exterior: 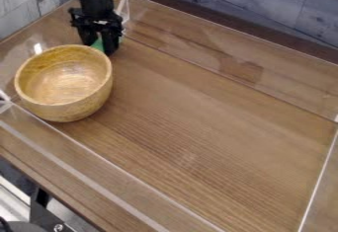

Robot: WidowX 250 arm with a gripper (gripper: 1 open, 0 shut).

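Note:
My black gripper (101,37) reaches down from the top left, its fingers around a small green object (97,44) just behind a large yellow bowl (63,83). The gripper appears shut on the green object, which is partly hidden by the dark fingers. The bowl stands empty at the left of the wooden tray floor.
The centre and right of the wooden floor are clear. Pale raised walls (238,4) border it at the back and sides, with the bowl close to the left edge.

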